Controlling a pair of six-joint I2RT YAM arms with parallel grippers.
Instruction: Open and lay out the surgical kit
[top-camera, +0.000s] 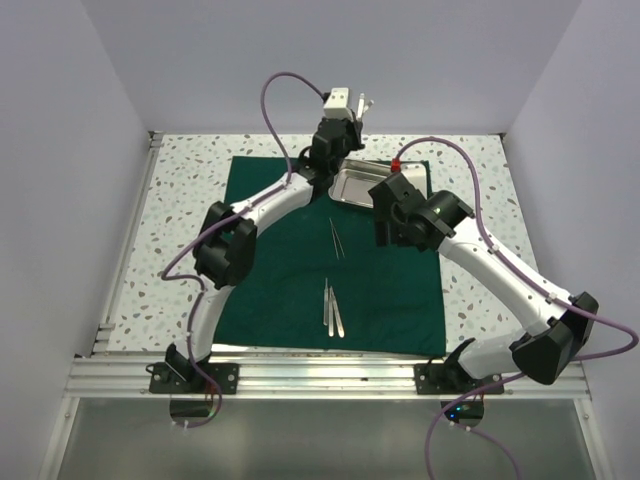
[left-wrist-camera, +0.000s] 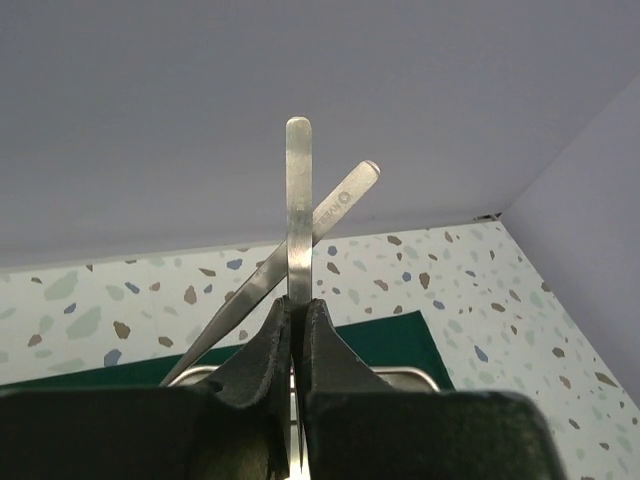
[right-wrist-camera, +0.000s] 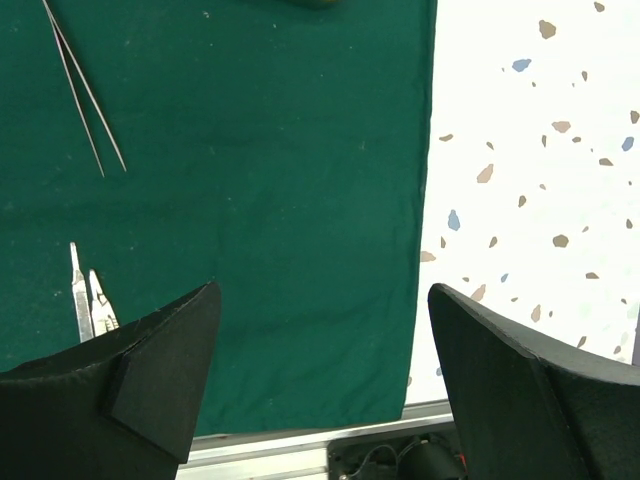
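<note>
My left gripper is shut on a thin upright metal instrument (left-wrist-camera: 299, 190). A second metal strip (left-wrist-camera: 343, 197) with lettering crosses behind it at a slant; whether the fingers pinch that one too is unclear. In the top view this gripper (top-camera: 360, 132) is over the far edge of the metal tray (top-camera: 352, 186), whose visible part looks empty. On the green cloth (top-camera: 280, 285) lies a thin V-shaped pair of tweezers (top-camera: 337, 240), also seen in the right wrist view (right-wrist-camera: 80, 90). The right gripper stands open above the cloth, nothing between its fingers.
Several slim metal instruments (top-camera: 332, 308) lie side by side near the cloth's front. The right arm hides part of the tray. Cloth is bare at left and front right; a speckled table (top-camera: 485, 200) surrounds it.
</note>
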